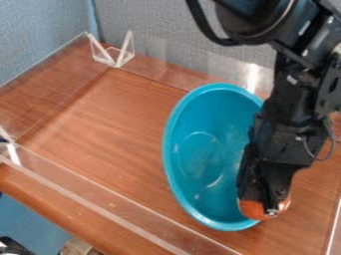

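A cyan oval bowl lies on the wooden table at centre right. My black gripper reaches down at the bowl's right side, partly over it. An orange object shows at the fingertips near the bowl's lower right rim, mostly hidden by the gripper; I cannot tell whether the fingers are closed on it.
The wooden table is clear to the left of the bowl. Clear panels edge the table, with white brackets at the back left and a grey wall behind.
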